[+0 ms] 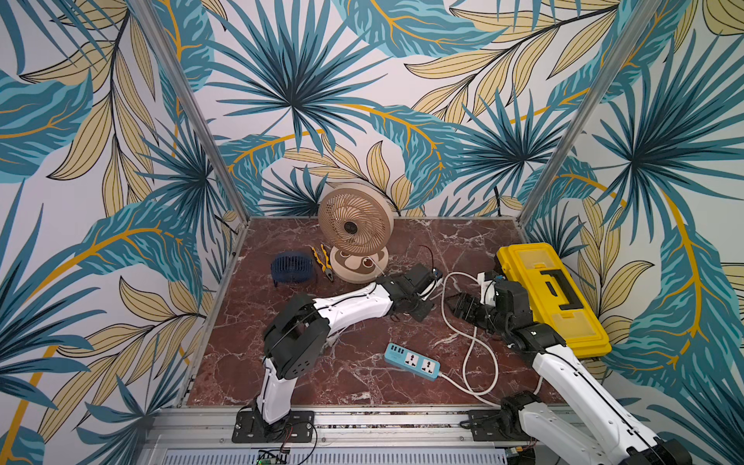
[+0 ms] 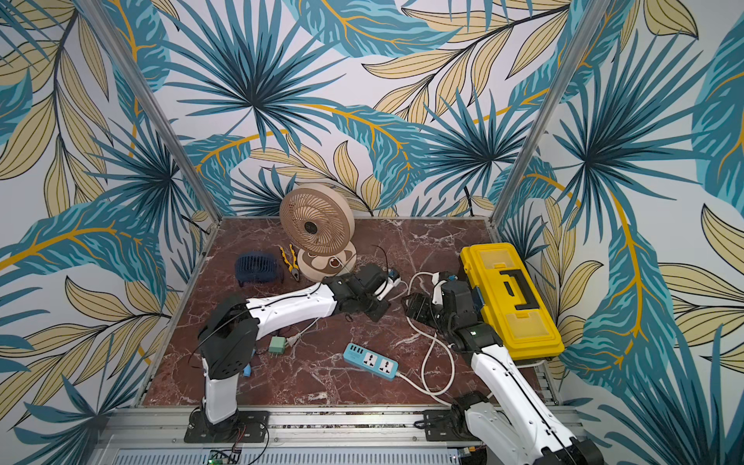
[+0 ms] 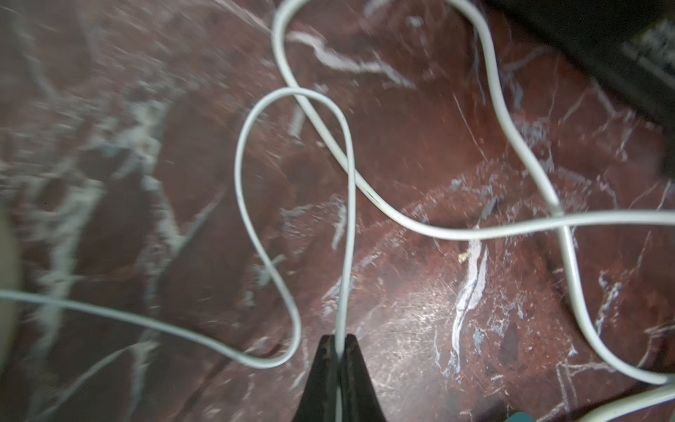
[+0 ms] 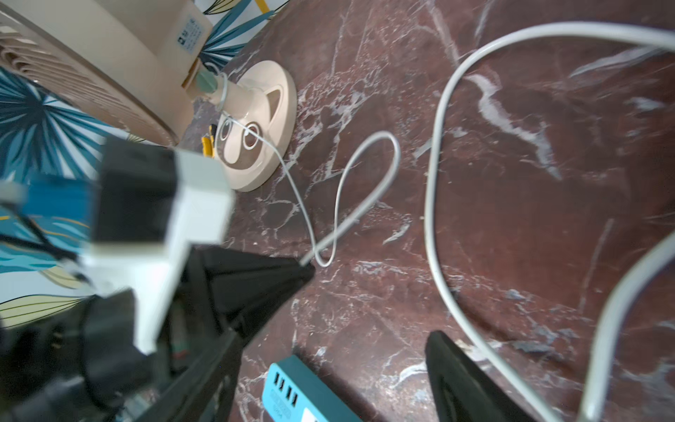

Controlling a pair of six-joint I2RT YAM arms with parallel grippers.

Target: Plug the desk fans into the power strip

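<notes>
The beige desk fan (image 1: 355, 224) stands at the back, its base (image 4: 270, 123) flat on the table. Its thin white cord (image 3: 349, 176) loops over the tabletop, and my left gripper is shut on that cord, lifting part of it. In the top right view a green plug (image 2: 276, 345) on a white cord lies left of centre, in front of the left arm. The blue power strip (image 1: 412, 361) lies near the front with its sockets up, partly visible in the right wrist view. My right gripper is open, nothing gripped, above the strip's thick cord.
The thick white cord (image 1: 494, 364) of the strip loops across the right half. A yellow toolbox (image 1: 551, 298) fills the right side. Yellow pliers (image 1: 322, 262) and a small blue fan (image 1: 291, 267) sit back left. The front left table (image 1: 232, 348) is mostly clear.
</notes>
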